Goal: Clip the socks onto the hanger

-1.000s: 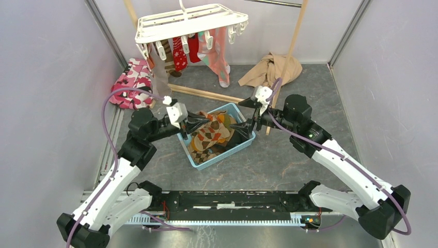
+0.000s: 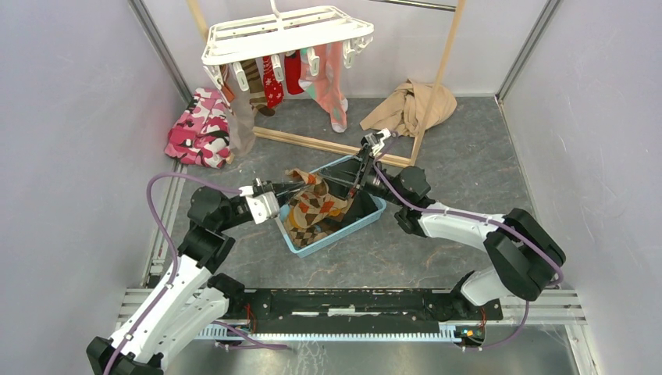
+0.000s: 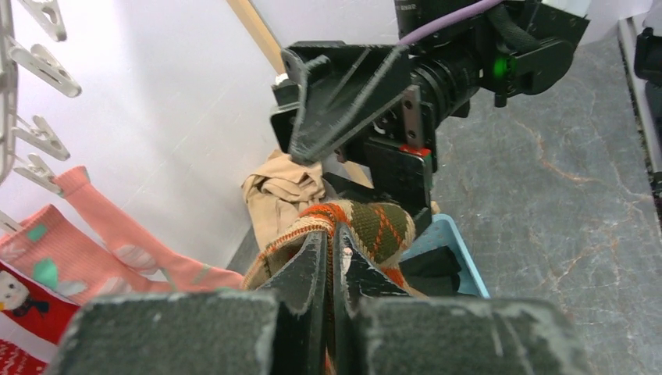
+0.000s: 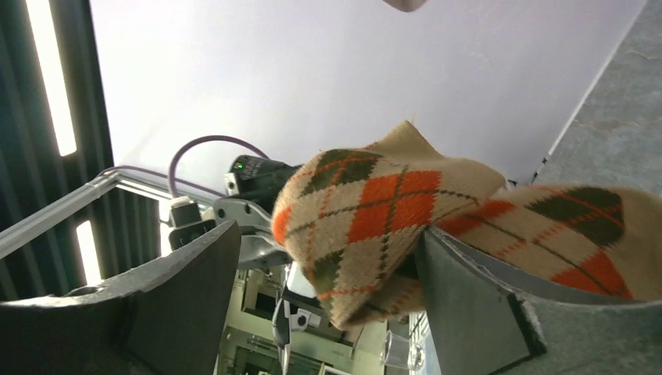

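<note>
An argyle sock point(image 2: 311, 180) in beige, orange and olive is held up over the blue basket point(image 2: 328, 243); its folded end point(image 4: 367, 226) fills the middle of the right wrist view. My left gripper is shut on it. My right gripper is open around the sock's end, its fingers on either side of the cloth. Above and behind, the white hanger point(image 2: 285, 35) carries several socks, among them a pink one point(image 2: 332, 94) and red ones.
More socks lie in the basket. Wooden frame bars stand behind it, with a pink camouflage cloth point(image 2: 195, 129) at left and a beige cloth point(image 2: 406, 109) at right. The floor at right is clear.
My right arm has swung left and inward to the sock's end, its gripper turning. My left gripper has moved slightly and tilted, with the sock raised at its tips.
</note>
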